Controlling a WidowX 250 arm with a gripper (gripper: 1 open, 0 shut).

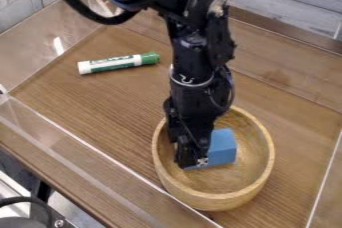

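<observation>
My black gripper (190, 148) reaches down from the top into a round wooden bowl (245, 187) on the right of the table. A blue block (222, 147) lies in the bowl at the fingertips, partly hidden behind them. The fingers look closed on or against the block, though their exact grip is hard to see.
A green and white marker (118, 63) lies on the wooden table (94, 112) at the upper left, clear of the bowl. Clear strips edge the table at left and right, with a pale plank wall behind.
</observation>
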